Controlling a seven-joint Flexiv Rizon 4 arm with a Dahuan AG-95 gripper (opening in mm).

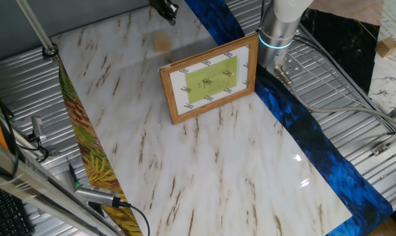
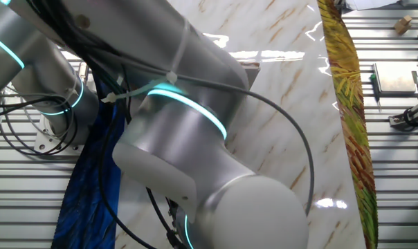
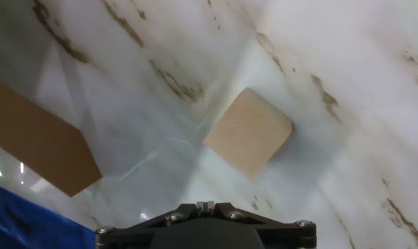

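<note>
A small light wooden block (image 1: 161, 41) lies on the marbled tabletop, behind the picture frame in exterior view 1. In the wrist view the block (image 3: 249, 133) is just right of centre, its edges turned diagonally to the gripper. My gripper shows at the bottom edge there, its fingers together and nothing visible between them. At the top of exterior view 1 the gripper (image 1: 172, 22) hangs near the block, apart from it. In exterior view 2 the arm hides the block and the gripper's fingers.
A wooden picture frame (image 1: 179, 113) with a green insert stands upright close to the block; its brown back (image 3: 39, 138) fills the left of the wrist view. Blue cloth (image 1: 316, 144) runs along the arm's side. The tabletop in front of the frame is clear.
</note>
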